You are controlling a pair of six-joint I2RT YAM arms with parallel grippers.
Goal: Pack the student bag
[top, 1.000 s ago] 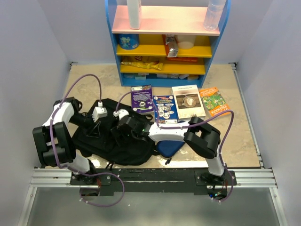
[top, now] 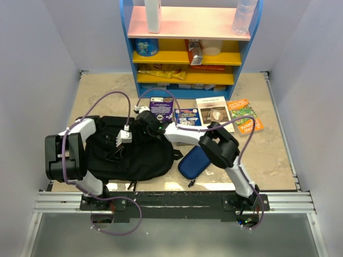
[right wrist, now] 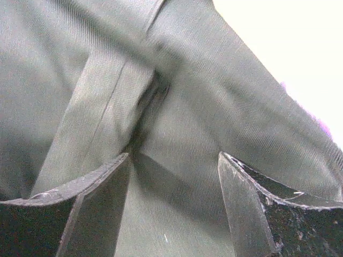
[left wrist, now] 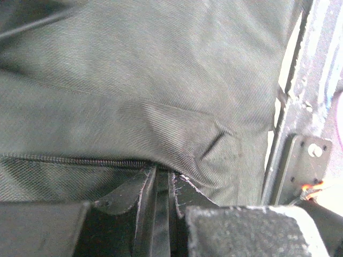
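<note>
The black bag [top: 128, 166] lies flat on the left of the table, its fabric and a zipper [left wrist: 80, 159] filling the left wrist view. My left gripper is over the bag's left part, fingertips close together at the zipper; whether anything is between them is unclear. My right gripper is at the bag's upper right part, fingertips apart with dark fabric beneath and between them; its grip on the fabric is hard to make out.
Books [top: 214, 111] lie in a row behind the bag, below a shelf unit [top: 190, 22] with various items. A blue case [top: 193, 166] lies right of the bag. The table's right end is clear.
My right arm has moved back and left along the bag. My left gripper has shifted right since about a second ago. The bag's fabric has shifted slightly.
</note>
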